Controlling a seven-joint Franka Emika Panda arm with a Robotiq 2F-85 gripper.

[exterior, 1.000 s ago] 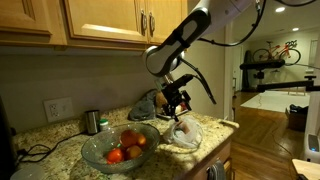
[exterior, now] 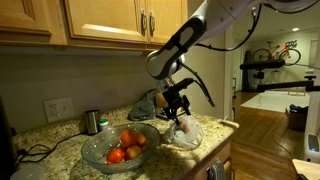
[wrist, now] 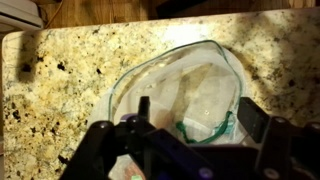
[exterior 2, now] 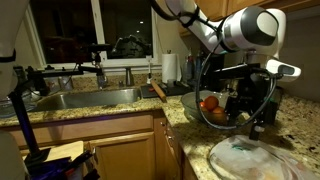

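Observation:
Low over a clear plastic bag or lidded shape (wrist: 180,85) on the speckled counter hangs my gripper, its fingers spread wide apart with nothing gripped between them. Something green shows through the clear plastic in the wrist view. In exterior view 2 the same pale plastic thing (exterior 2: 250,158) lies at the counter's near right. A large bowl (exterior: 95,152) holding several red and orange round fruits (exterior: 124,146) stands to the left of the gripper in exterior view 1. Whether the fingertips touch the plastic cannot be told.
A metal canister (exterior: 92,122) stands by the wall behind the bowl. Wooden cabinets (exterior: 115,18) hang above. The counter's front edge runs close by the plastic, with open floor (exterior: 255,135) beyond. A sink (exterior 2: 85,98) lies farther off.
My gripper has come down slightly toward the clear plastic over the last second. The bowl and fruits have stayed in place.

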